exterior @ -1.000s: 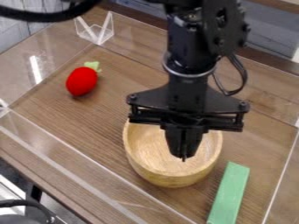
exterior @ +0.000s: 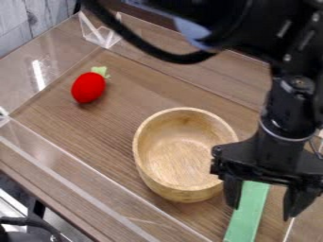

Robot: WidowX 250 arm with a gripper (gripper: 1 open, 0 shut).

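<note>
My black gripper (exterior: pixel 265 189) stands low at the right of the camera view, open, over a green flat object (exterior: pixel 245 221) that shows below and between its fingers. Left of it lies a wooden bowl (exterior: pixel 164 151), empty where visible. A red object with a green top (exterior: pixel 89 87) rests at the upper left of the wooden table.
The wooden table (exterior: pixel 76 142) is clear to the left and behind the bowl except for the red object and the clear plastic item. A clear plastic item (exterior: pixel 98 28) is at the top left edge. A dark cable or arm part crosses the top.
My gripper has moved right and down from over the bowl to the green object, uncovering the bowl. The bowl, red object and green object stay in place.
</note>
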